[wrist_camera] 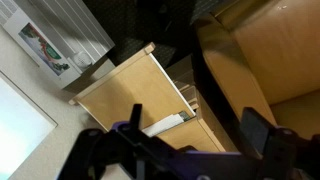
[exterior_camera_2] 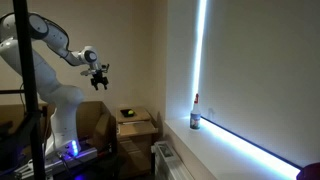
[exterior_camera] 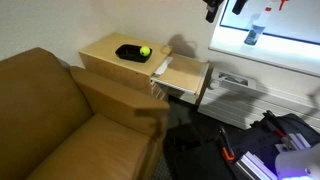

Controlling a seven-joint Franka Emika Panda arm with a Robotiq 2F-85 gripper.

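My gripper is open in the wrist view, its two dark fingers wide apart at the lower edge with nothing seen between them. High above the floor, the gripper (exterior_camera_2: pixel 98 78) hangs in front of the wall in exterior view 2. Only a dark end of it shows at the top of exterior view 1. On the wooden cabinet (exterior_camera: pixel 185 76) below stands a black tray (exterior_camera: pixel 129 52) with a yellow-green ball (exterior_camera: pixel 145 50) at its right end. A white flat item (exterior_camera: pixel 162 66) lies in the open drawer of the cabinet. The ball and tray are not discernible in the wrist view.
A brown sofa (exterior_camera: pixel 70 120) fills the left of exterior view 1. A clear bottle with a blue label (exterior_camera_2: pixel 195 112) stands upright on the window sill (exterior_camera_2: pixel 225 150). Below the window is a white radiator (exterior_camera: pixel 245 92). Cables and dark gear (exterior_camera: pixel 228 150) lie on the floor.
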